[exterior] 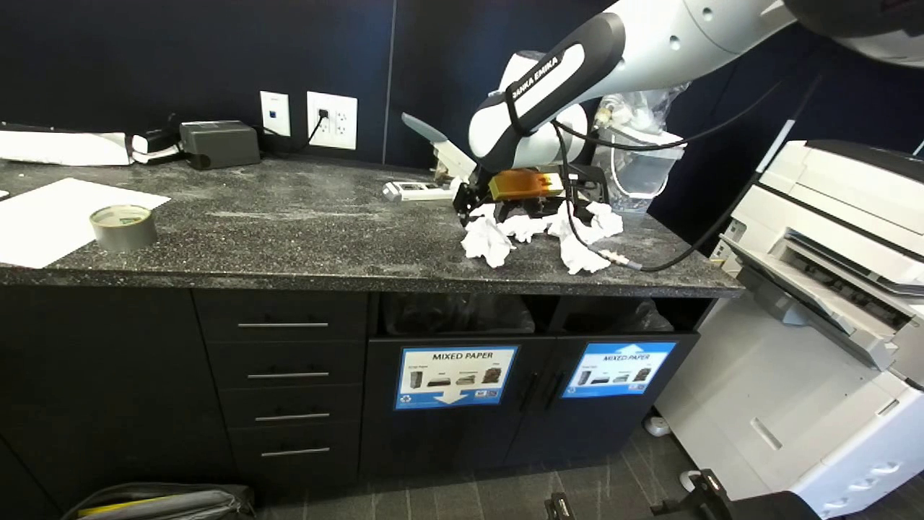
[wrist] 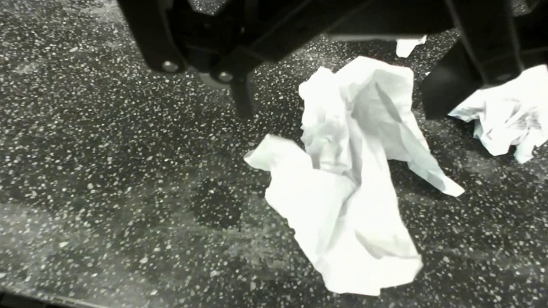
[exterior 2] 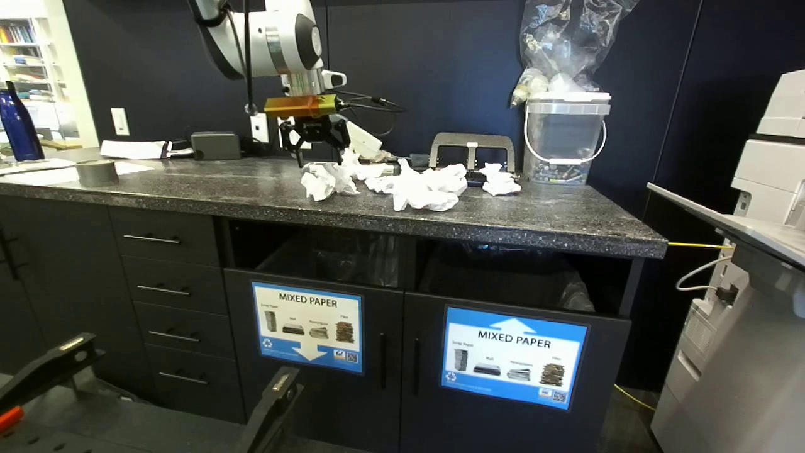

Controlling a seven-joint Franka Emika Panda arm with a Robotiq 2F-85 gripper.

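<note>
My gripper stands open above a white crumpled paper [wrist: 354, 190], with one finger to each side of the paper's upper end in the wrist view. Nothing is held; whether the fingers touch the paper is unclear. In exterior view 1 that region shows a crumpled paper [exterior: 489, 242] just in front of the gripper. More crumpled sheets [exterior 2: 421, 189] lie to the right on the dark speckled counter [exterior 2: 226, 181]. Part of another wad [wrist: 513, 110] shows behind the right finger.
A clear bucket [exterior 2: 562, 136] with a plastic bag above stands at the back right. A black hole punch-like device [exterior 2: 473, 143] sits behind the papers. At left are a tape roll [exterior: 124, 227] and a flat sheet [exterior: 60, 217]. Below are openings labelled MIXED PAPER [exterior: 456, 378].
</note>
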